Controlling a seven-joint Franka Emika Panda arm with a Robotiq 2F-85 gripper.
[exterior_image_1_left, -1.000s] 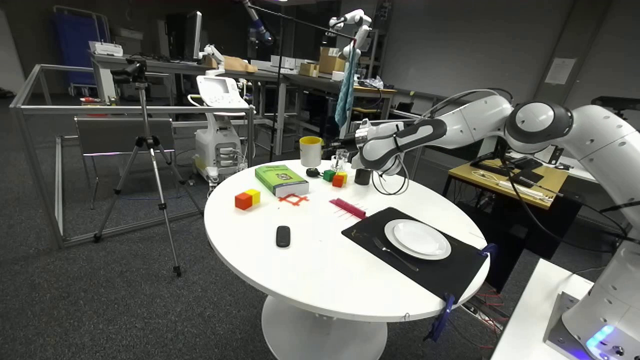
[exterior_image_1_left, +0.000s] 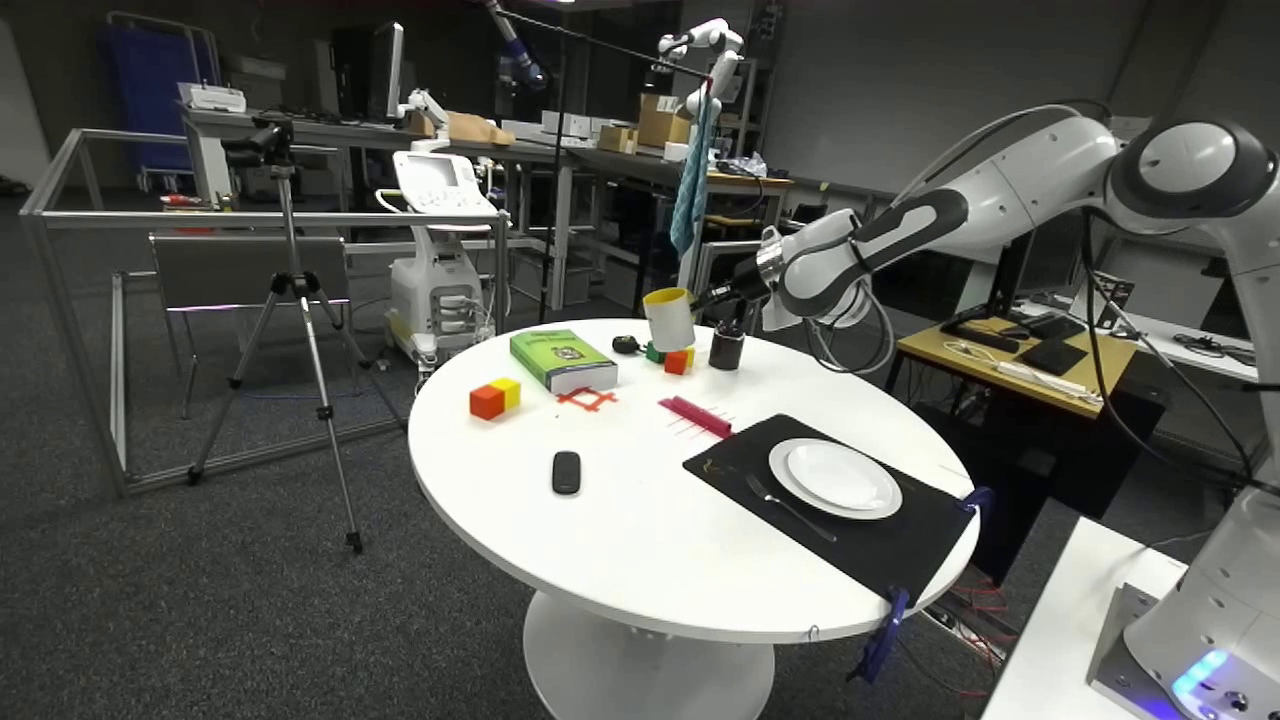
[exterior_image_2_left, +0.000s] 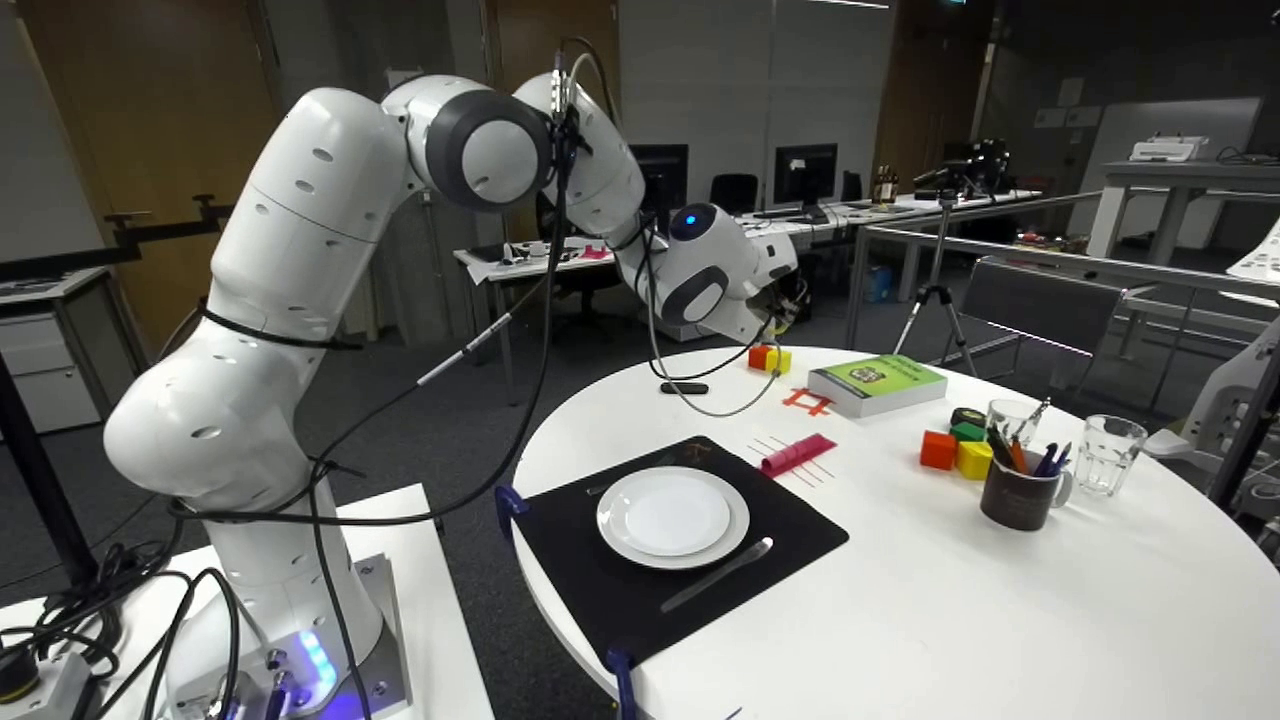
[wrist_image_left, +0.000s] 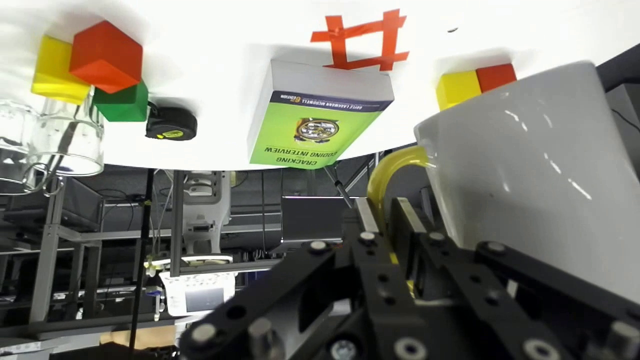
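Observation:
A white mug (exterior_image_1_left: 671, 326) with a yellow inside hangs over the far part of the round table, slightly tilted. In the wrist view the white mug (wrist_image_left: 531, 174) fills the right side, its yellow handle (wrist_image_left: 384, 174) passing between the fingers. My gripper is shut on that handle. From exterior view 1, the gripper (exterior_image_1_left: 702, 300) reaches in from the right at the mug's side. In exterior view 2 the arm (exterior_image_2_left: 720, 270) shows, but mug and fingers cannot be made out there.
Beneath the mug lie red, yellow and green blocks (exterior_image_2_left: 939, 450), near a dark mug of pens (exterior_image_2_left: 1017, 494) and glasses (exterior_image_2_left: 1106, 456). A green book (exterior_image_1_left: 564, 358), tape measure (wrist_image_left: 171, 124), pink roll (exterior_image_2_left: 798, 454) and white plates (exterior_image_2_left: 606, 516) on a black mat occupy other spots. The near left table is mostly bare.
The mug, held by its handle, has moved right in exterior view 1 and tilted, now covering part of the blocks. The arm has shifted right and its elbow has risen.

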